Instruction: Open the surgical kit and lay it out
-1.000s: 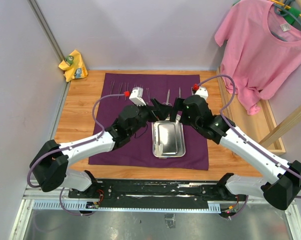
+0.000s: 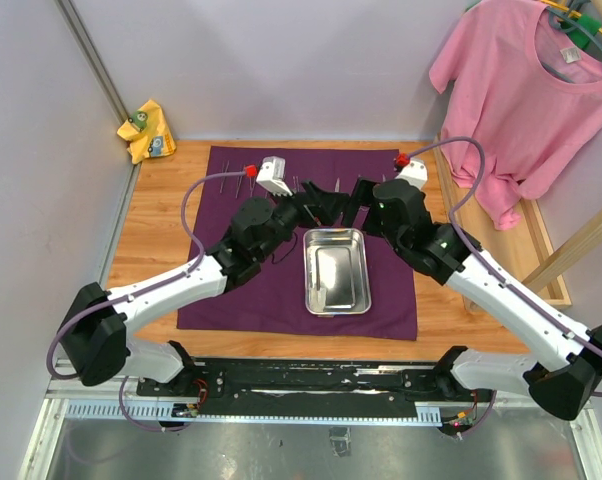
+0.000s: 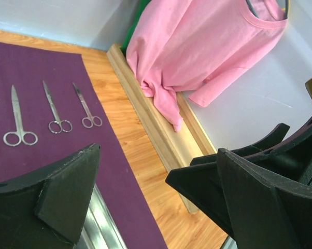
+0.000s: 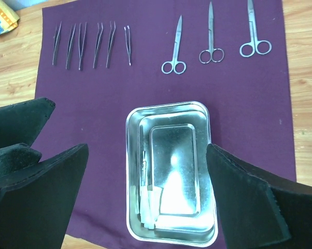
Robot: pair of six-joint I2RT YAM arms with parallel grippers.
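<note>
On the purple cloth (image 2: 221, 310) sits a shiny metal tray (image 4: 174, 171). Along its left side lie a thin scalpel-like tool and pale slim pieces (image 4: 152, 207). Behind the tray, several tweezers (image 4: 82, 46) are spread out in a row, followed by small scissors (image 4: 174, 52), middle scissors (image 4: 211, 39) and large scissors (image 4: 253, 33). My left gripper (image 2: 333, 206) hangs above the tray's back end, open and empty. Close to its right is my right gripper (image 2: 355, 203), also open, with nothing between its fingers.
A yellow bag (image 2: 146, 130) stands at the back left corner. Pink clothing (image 3: 197, 52) hangs at the right over a wooden frame (image 3: 145, 109). The two grippers nearly meet. Cloth in front and to the right of the scissors is bare.
Both grippers have shifted slightly toward the back of the table, the right one also a little rightward. Tray and instruments lie where they were.
</note>
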